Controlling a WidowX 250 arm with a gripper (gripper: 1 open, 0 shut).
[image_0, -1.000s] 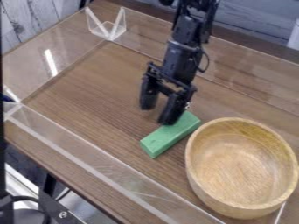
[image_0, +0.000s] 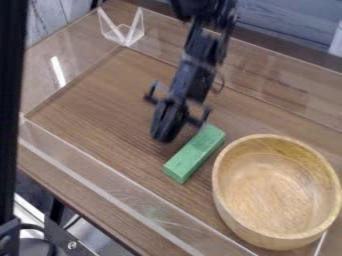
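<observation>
The black gripper (image_0: 177, 118) is motion-blurred over the middle of the wooden table, just above and left of a green block (image_0: 195, 154). Its fingers are together in the blur. The green block lies beside a large tan bowl (image_0: 274, 194) at the lower right.
The wooden tabletop (image_0: 94, 110) is clear on the left. A clear plastic V-shaped piece (image_0: 122, 30) stands at the back left. A wall runs along the back, and dark cables lie off the lower-left edge.
The gripper has shifted a little left, off the green block, which now shows more fully. The gripper's fingers have just closed on nothing, missing the green block. The block has turned slightly, and the bowl looks unmoved.
</observation>
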